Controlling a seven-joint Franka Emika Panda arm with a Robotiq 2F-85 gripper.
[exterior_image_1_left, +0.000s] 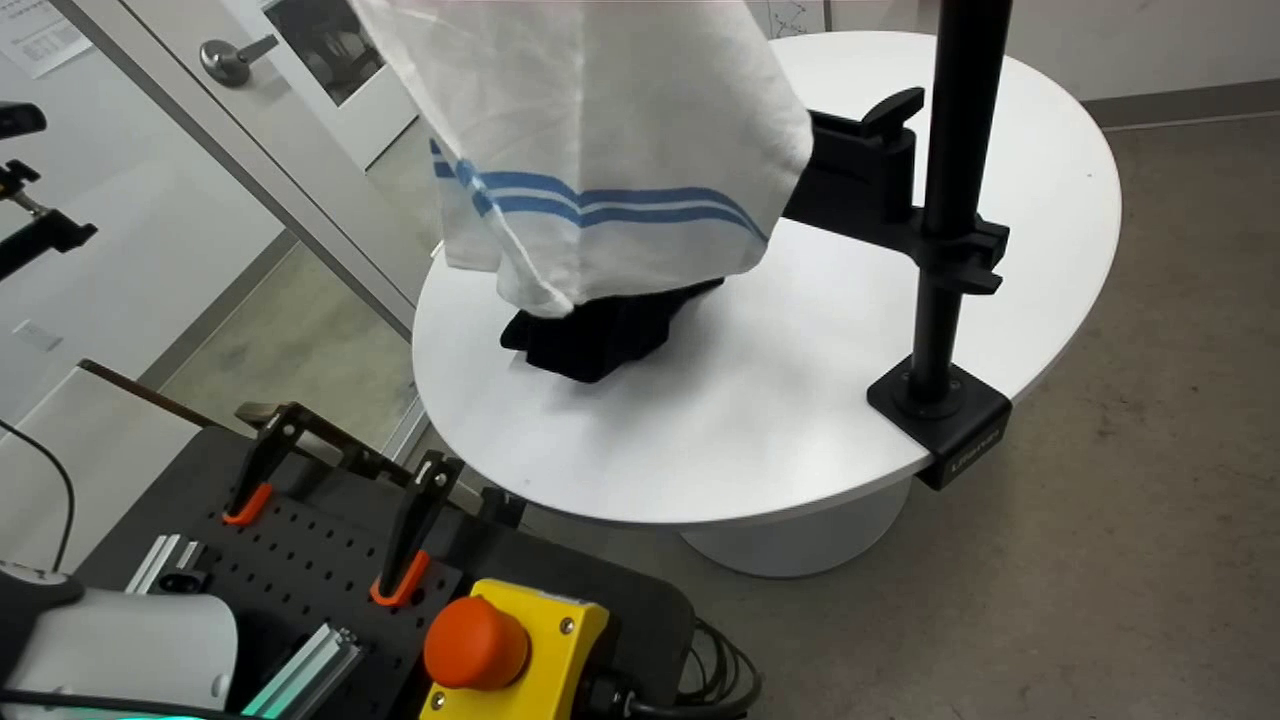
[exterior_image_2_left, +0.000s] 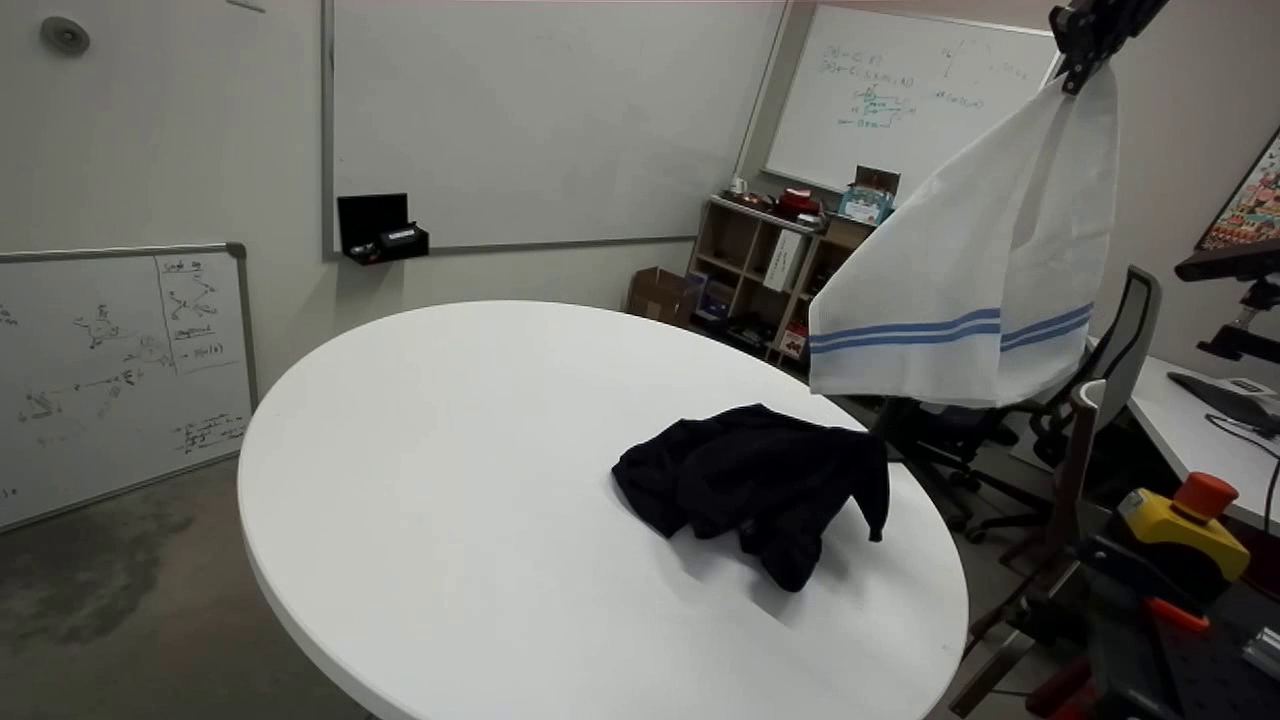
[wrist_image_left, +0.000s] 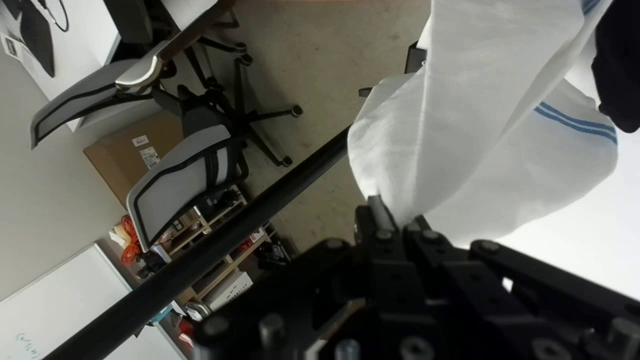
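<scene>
A white towel (exterior_image_2_left: 960, 258) with blue stripes hangs from my gripper (exterior_image_2_left: 1071, 86), which is shut on its top corner, high above the table's edge in exterior view 2. In the wrist view the towel (wrist_image_left: 468, 120) runs out from between the fingertips of the gripper. On the white round table (exterior_image_2_left: 456, 480) lies a crumpled black cloth (exterior_image_2_left: 750, 480). Exterior view 1 shows only the lower part of that black cloth (exterior_image_1_left: 600, 336), the rest being covered by the hanging towel (exterior_image_1_left: 588, 132); there the gripper is out of frame.
A black post (exterior_image_1_left: 954, 180) with a side arm is clamped to the table's edge. The yellow box with a red button (exterior_image_1_left: 516, 648) sits on the dark bench. Much of the tabletop around the black cloth is bare.
</scene>
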